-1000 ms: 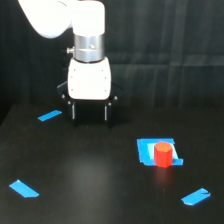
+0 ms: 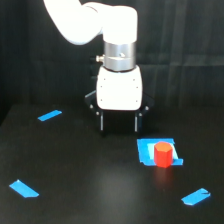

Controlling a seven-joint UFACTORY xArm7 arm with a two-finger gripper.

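Note:
A small red object (image 2: 163, 154) with a rounded outline rests on a blue square patch (image 2: 143, 146), right of centre on the dark table. White shows on the patch around the object. Up and to the left of it hangs my white gripper (image 2: 119, 124), fingers pointing down. Its two dark fingers stand wide apart with nothing seen between them, so it is open. The fingertips are hard to make out against the dark background. A clear gap separates the gripper from the red object.
Blue tape strips lie at the back left (image 2: 49, 116), front left (image 2: 23, 188) and front right (image 2: 196, 197) of the black table. The middle and front of the table are otherwise bare. Dark curtains hang behind.
My arm has moved to the right and slightly down, bringing the gripper nearer the red object. The red object and blue patch have not moved.

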